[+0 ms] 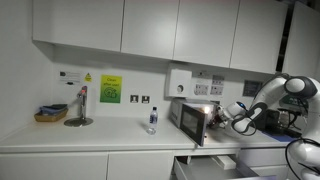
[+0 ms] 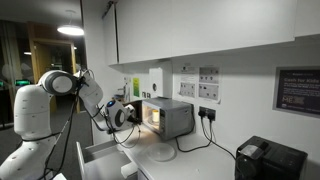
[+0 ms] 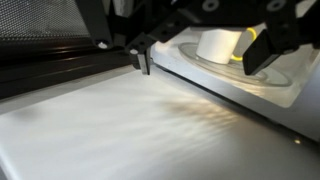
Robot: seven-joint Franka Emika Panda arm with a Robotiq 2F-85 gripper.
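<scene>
The microwave (image 2: pixel 176 119) stands on the counter with its door (image 1: pixel 194 122) swung open and its inside lit. In the wrist view, a white cup (image 3: pixel 216 46) with a yellow part beside it rests on the glass turntable (image 3: pixel 275 76) inside. My gripper is open, its dark fingers (image 3: pixel 143 62) spread in front of the opening. Nothing is held between them. From the exterior views, the arm reaches in from the side toward the microwave opening, and the fingertips are too small there to make out.
Below the microwave a drawer (image 1: pixel 205 170) is pulled out. A bottle (image 1: pixel 153 121) stands left of the microwave, with clear counter (image 1: pixel 115 132) beyond it toward the tap (image 1: pixel 83 100). A black appliance (image 2: pixel 268 160) sits at the counter's near end.
</scene>
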